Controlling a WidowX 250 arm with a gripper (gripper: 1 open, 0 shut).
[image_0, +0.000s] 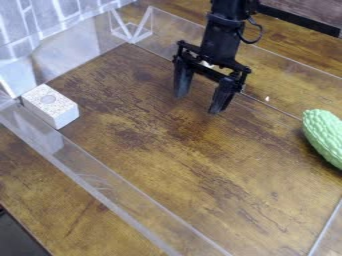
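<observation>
My black gripper (203, 85) hangs low over the wooden board (174, 180) in the upper middle, fingers pointing down and spread apart, with nothing visible between them. A white box (50, 106) lies at the left, and a pale green bumpy object (323, 137) lies at the right edge. Both are well apart from the gripper.
Clear low walls border the board along the back, left and right. A wrinkled white cloth (47, 30) is at the upper left. The middle and front of the board are clear.
</observation>
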